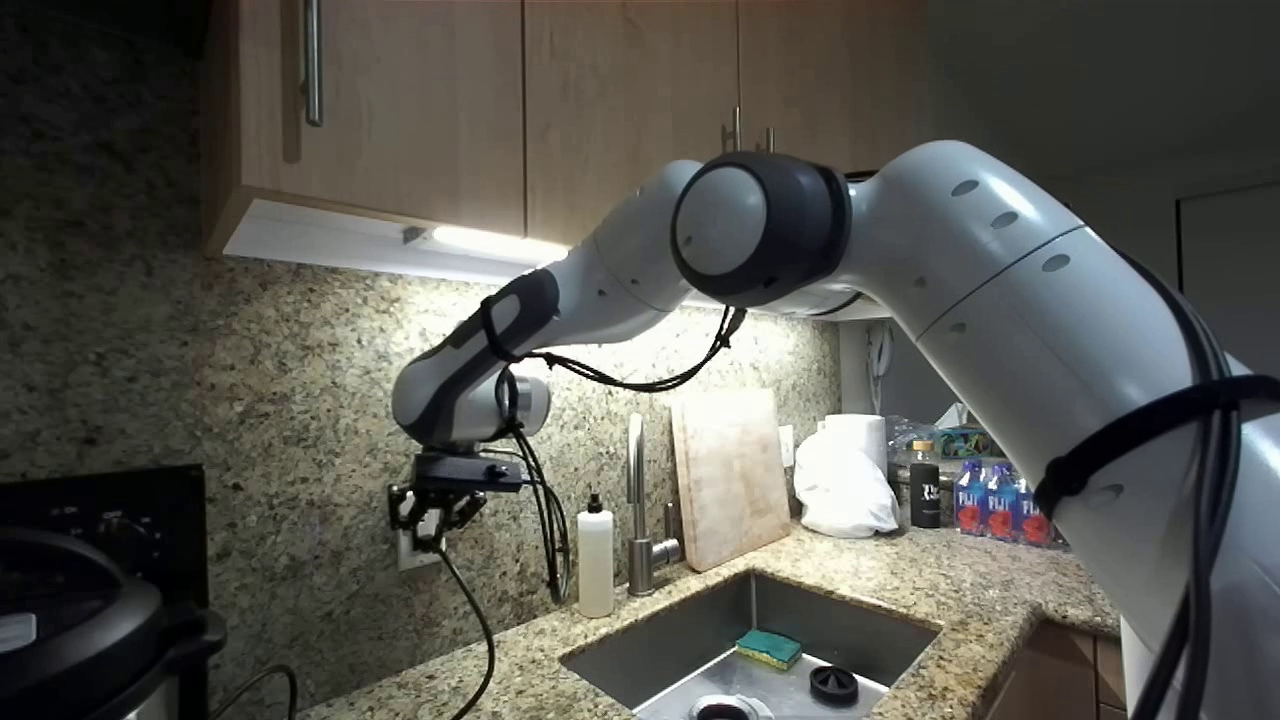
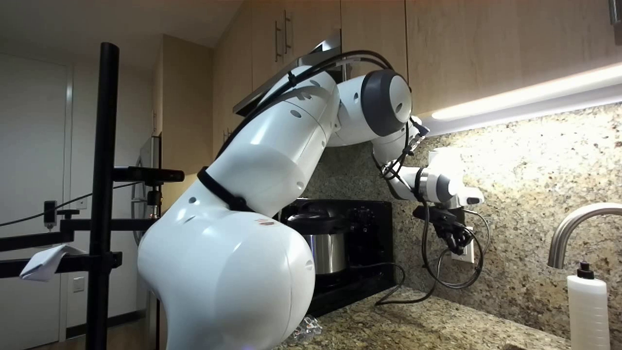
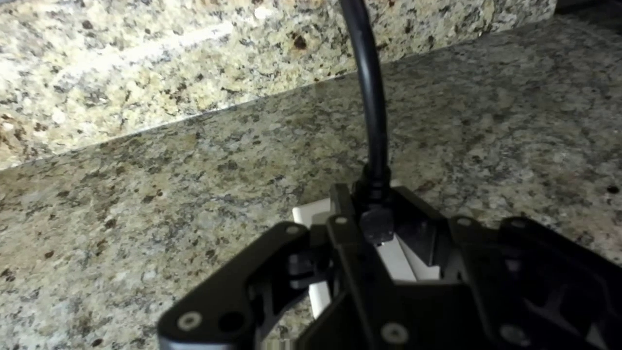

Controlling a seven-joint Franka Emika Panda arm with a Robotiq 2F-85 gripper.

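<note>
In the wrist view my gripper is shut on the plug (image 3: pixel 376 226) of a black cord (image 3: pixel 371 99), one finger on each side. Behind the plug lies a white wall outlet plate (image 3: pixel 313 210), partly covered by the fingers. Whether the plug's prongs sit in the outlet is hidden. In exterior view 1 the gripper (image 1: pixel 428 528) is close in front of the outlet (image 1: pixel 411 557), and the cord (image 1: pixel 482 618) droops from it toward the counter. The gripper (image 2: pixel 456 242) also appears beside the outlet (image 2: pixel 468 254) in exterior view 2.
A black-lidded cooker (image 1: pixel 72 612) stands left of the outlet. To the right are a white bottle (image 1: pixel 595 558), a faucet (image 1: pixel 637 504) and a sink (image 1: pixel 768 600) with a sponge (image 1: pixel 769 649). Cabinets (image 1: pixel 384 108) hang above the arm. Cable loops (image 2: pixel 475 274) dangle near the gripper.
</note>
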